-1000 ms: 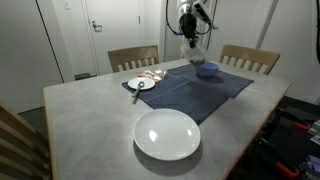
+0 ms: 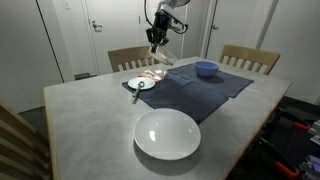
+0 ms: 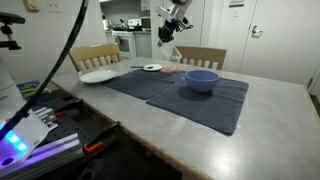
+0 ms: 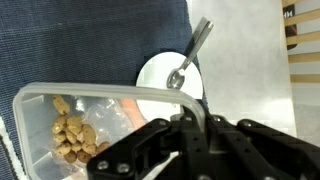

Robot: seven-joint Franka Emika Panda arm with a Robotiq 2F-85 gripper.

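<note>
A clear container [image 4: 45, 130] with brown, nugget-like pieces [image 4: 75, 133] inside fills the lower left of the wrist view. My gripper is shut on its rim, though the fingertips are partly hidden. In the first exterior view the gripper [image 2: 157, 42] hangs above the far side of the table, the container [image 2: 165, 56] below it. Beneath, a small white plate [image 4: 158, 75] shows in the wrist view with a metal spoon [image 4: 190, 55] resting across it. The blue bowl [image 3: 201, 80] stands on the dark mat, away from the container.
A large white plate [image 2: 167, 134] lies at the near side, partly off the dark mat [image 2: 190, 97]. A crinkled, clear and orange bag [image 2: 152, 73] is near the small plate. Chairs [image 2: 129, 57] line the far edge. The table's left part is bare.
In the first exterior view, my gripper and the container have moved left, from above the blue bowl's area toward the small white plate. Bowl and plates stay where they were.
</note>
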